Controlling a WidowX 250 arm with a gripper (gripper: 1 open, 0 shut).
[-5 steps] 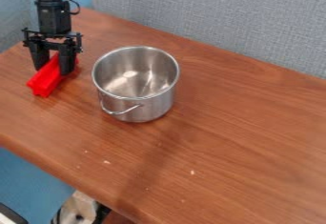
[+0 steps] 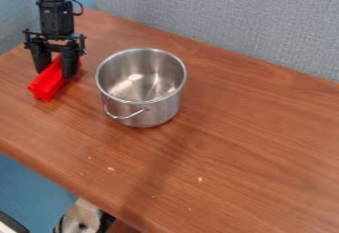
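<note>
At the left of the table, my black gripper (image 2: pixel 55 57) is down over a red elongated object (image 2: pixel 48 84), shut on it. The red object lies at a slant on the wood, or very near it; I cannot tell whether it is lifted. Just right of it stands a steel pot (image 2: pixel 142 86) with a wire handle on its near side, its inside empty.
The wooden table (image 2: pixel 239 163) is clear across the middle and right. A grey padded wall (image 2: pixel 239 19) runs along the back. The table's left edge drops to a blue floor at the lower left.
</note>
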